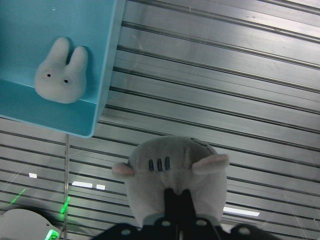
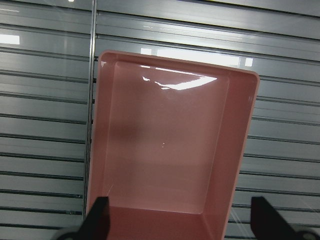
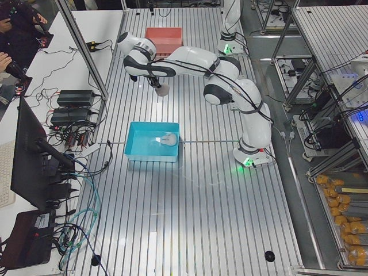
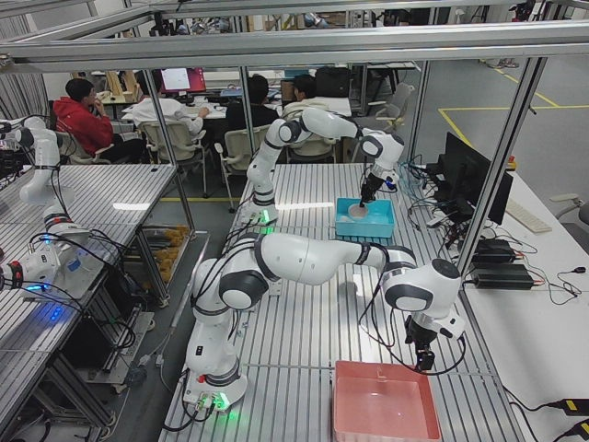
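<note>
My left gripper is shut on a grey plush toy (image 1: 172,160) with pink ears, held above the table just outside the blue bin (image 1: 105,75). A white rabbit-shaped plush (image 1: 60,80) lies in that bin. In the camera left view the held toy (image 3: 162,89) hangs between the blue bin and the pink bin. My right gripper stands open over the near end of the empty pink bin (image 2: 160,135), its fingers at the bottom edge of the right wrist view.
The slatted metal table (image 3: 207,201) is clear between and around the bins. A monitor (image 3: 26,155), cables and black boxes (image 3: 75,98) line one side, and an aluminium post (image 4: 497,184) rises beside them.
</note>
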